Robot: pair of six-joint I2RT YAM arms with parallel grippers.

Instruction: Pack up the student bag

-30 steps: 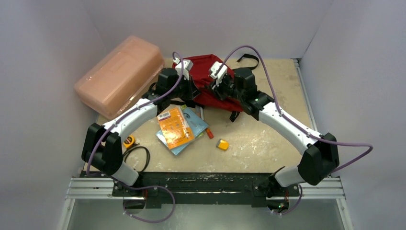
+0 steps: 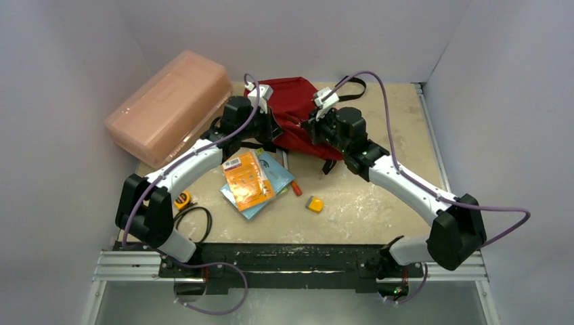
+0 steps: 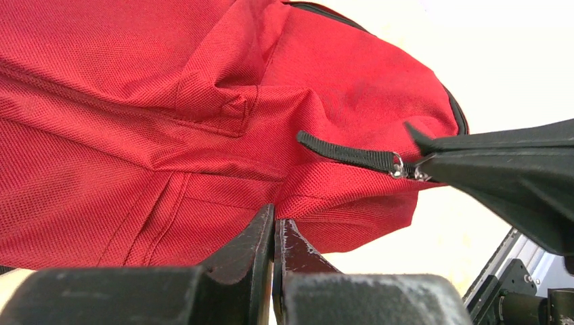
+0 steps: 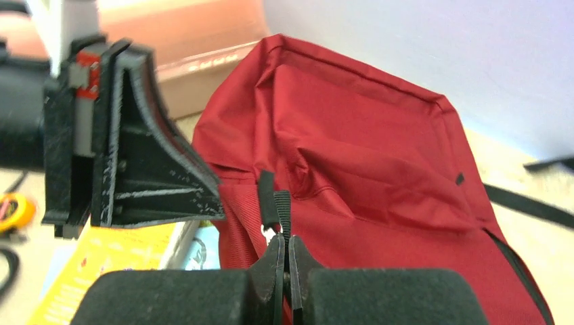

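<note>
The red bag [image 2: 296, 101] lies at the back of the table. My left gripper is shut on the red fabric at its near edge. My right gripper is shut on the black zipper pull [image 4: 268, 200], a short strap on a metal ring. That strap [image 3: 342, 154] sticks out from the right fingertips toward the left in the left wrist view. In the top view both arms reach in to the bag, their tips a short way apart.
In front of the bag lie an orange book [image 2: 248, 181], blue books [image 2: 279, 172], a red-handled tool [image 2: 296, 188] and a yellow object [image 2: 315, 204]. A tape measure [image 2: 183, 199] and black cable are front left, a pinkish box [image 2: 169, 108] back left. The right side is clear.
My right gripper has moved right along the bag. The left gripper has stayed put.
</note>
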